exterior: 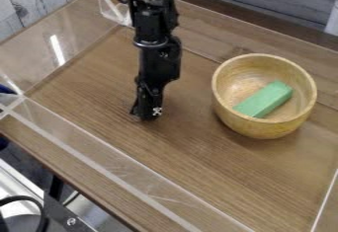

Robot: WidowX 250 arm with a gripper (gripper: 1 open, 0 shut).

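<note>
The dark robot arm reaches down from the top centre, its gripper [148, 109] low over the bare wooden table, left of a light wooden bowl [234, 125]. The fingers look shut, with nothing visible between them. A green block [264, 101] lies inside the bowl.
The table [165, 177] is clear in front of the gripper and to its left. Clear plastic edging runs along the left side, and black cables show at the bottom left corner. A grey wall stands beyond the table at the top.
</note>
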